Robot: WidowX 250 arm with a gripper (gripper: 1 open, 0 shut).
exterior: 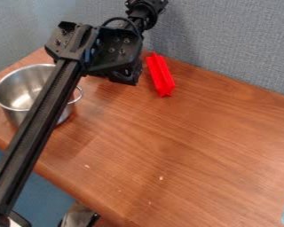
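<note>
A steel pot (19, 89) with side handles sits on the wooden table at the left, partly hidden behind a long black bar of my arm. A bright red elongated object (160, 75) lies at the back of the table, just right of the black arm housing (109, 58). The gripper's fingers cannot be made out; the arm's body hides that area or it lies outside the picture.
The wooden table (198, 151) is bare across its middle and right side. Grey padded walls (227, 40) stand behind it. The table's front left edge drops to a blue floor.
</note>
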